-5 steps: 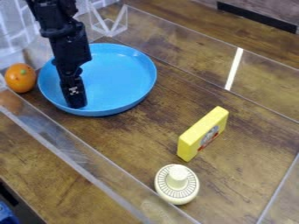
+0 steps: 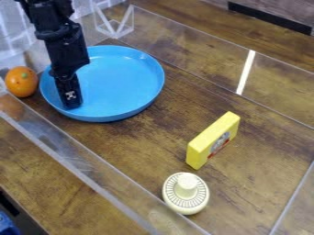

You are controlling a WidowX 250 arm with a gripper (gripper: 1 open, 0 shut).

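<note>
My black gripper [image 2: 70, 92] reaches down from the top left into a round blue plate [image 2: 123, 84], its fingertips low over the plate's left part. The fingers look shut; whether anything small is between them is too dark to tell. An orange fruit [image 2: 21, 82] sits just left of the plate.
A yellow box [image 2: 214, 140] stands right of center, with a white round object [image 2: 185, 193] at the bottom. A clear strip crosses the lower left. The wooden table [image 2: 245, 110] is mostly free on the right.
</note>
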